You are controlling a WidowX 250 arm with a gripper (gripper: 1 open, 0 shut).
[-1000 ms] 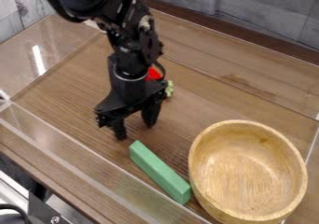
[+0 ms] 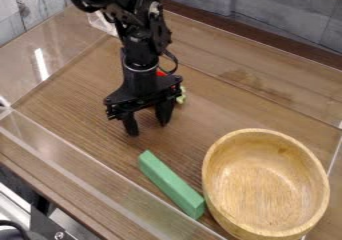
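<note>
My black gripper (image 2: pixel 146 122) hangs low over the middle of the wooden table, fingers pointing down and apart, with nothing visible between them. A long green block (image 2: pixel 171 184) lies below and right of it, near the front. A small red object (image 2: pixel 160 73) and a light green one (image 2: pixel 182 96) are partly hidden behind my arm. A wooden bowl (image 2: pixel 265 182) sits at the front right.
The table (image 2: pixel 254 74) is clear at the back right and on the left. A grey panelled wall (image 2: pixel 267 14) stands behind it. The table's front edge runs along the lower left.
My gripper has moved slightly up the view, away from the green block. The block and bowl stay where they were.
</note>
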